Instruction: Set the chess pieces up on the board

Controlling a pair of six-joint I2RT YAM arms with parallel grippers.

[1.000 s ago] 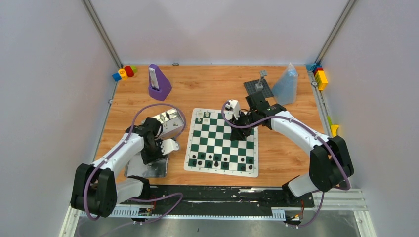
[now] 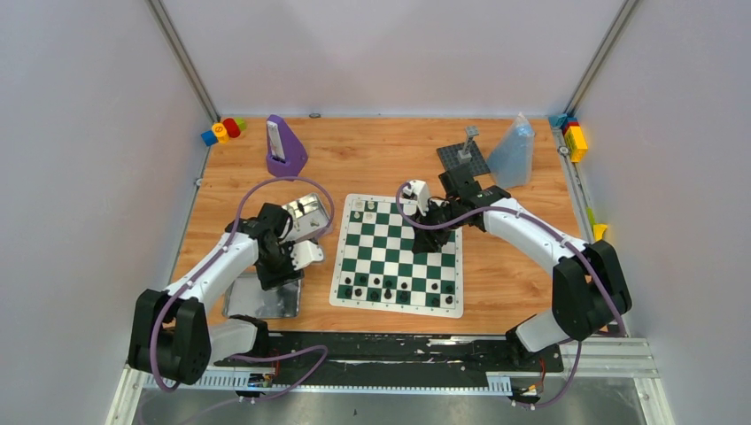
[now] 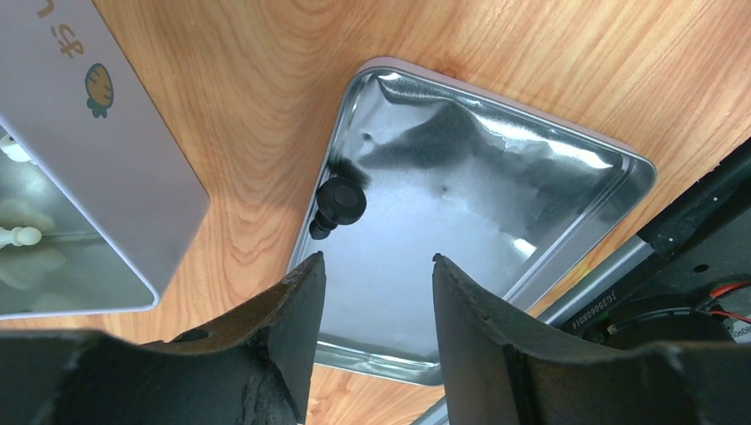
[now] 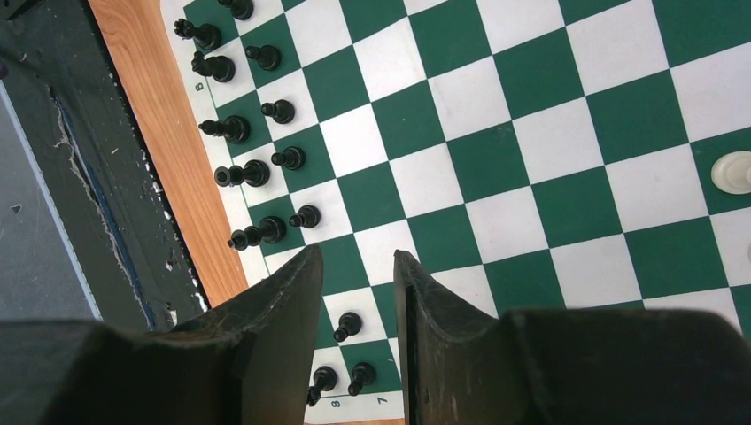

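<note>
My left gripper is open over a metal tray [image 3: 522, 204], which holds one black chess piece [image 3: 341, 201] lying on its side near the tray wall. A white-walled box [image 3: 133, 177] with white pieces [image 3: 19, 236] sits beside it. My right gripper hovers part open above the chessboard [image 4: 395, 188], nothing seen between its fingers. Black pieces [image 4: 232, 128] stand in rows along one edge of the board, with some empty squares among them. A few white pieces [image 2: 370, 205] are on the far side.
A purple stand [image 2: 285, 155] stands at the back left, coloured blocks [image 2: 220, 133] beyond it. A grey stand [image 2: 452, 155] and translucent blue object [image 2: 510, 155] are at the back right. Bare wood surrounds the board.
My left gripper has risen slightly over the tray. The right arm has barely moved.
</note>
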